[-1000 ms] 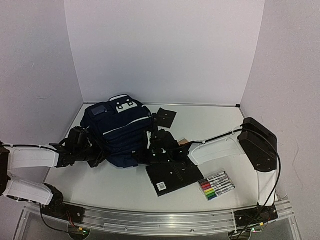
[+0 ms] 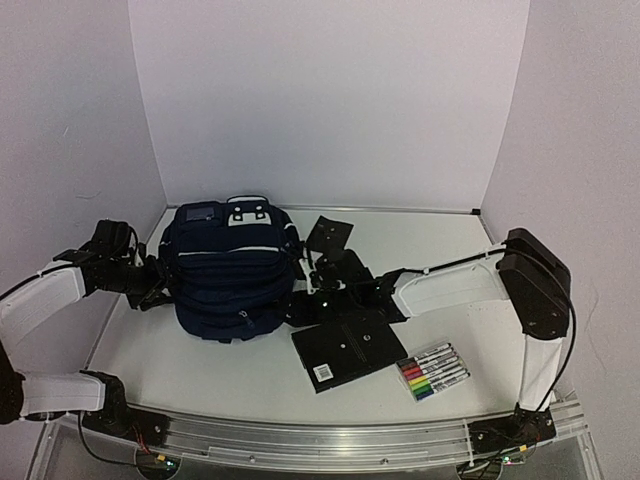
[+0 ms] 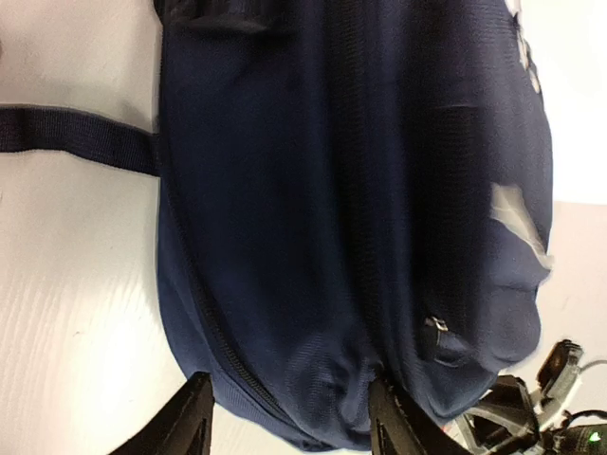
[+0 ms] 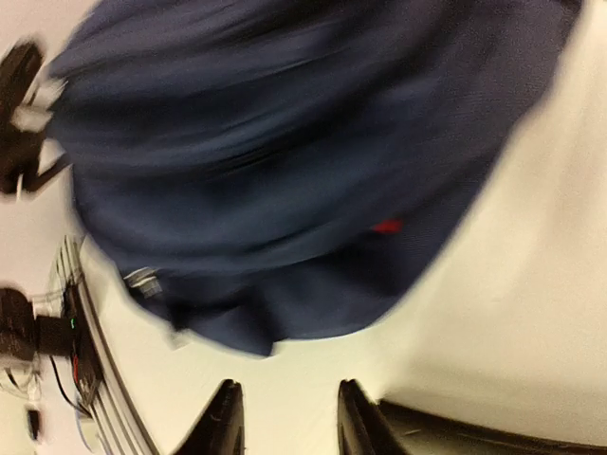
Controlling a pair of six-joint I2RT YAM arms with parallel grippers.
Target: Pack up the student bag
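The navy student bag (image 2: 232, 265) lies on the left half of the table. At its left side, my left gripper (image 2: 153, 285) is close to the fabric; in the left wrist view the fingers (image 3: 190, 417) stand apart, with the bag's side (image 3: 285, 237) in front of and partly behind them. My right gripper is open with nothing between its fingers, near the bag's lower right side. A small red patch (image 4: 387, 226) shows on the bag's side. A black notebook (image 2: 350, 348) lies below my right gripper, and a clear pack of coloured markers (image 2: 433, 371) sits to its right.
Behind the right gripper, a dark square item (image 2: 329, 235) lies on the table, partly hidden by the arm. The metal rail (image 2: 300, 440) runs along the front edge. White table is clear at the far right.
The bag has straightened from its slant. My left gripper has drawn back left and away. My right gripper has shifted a little away from the bag.
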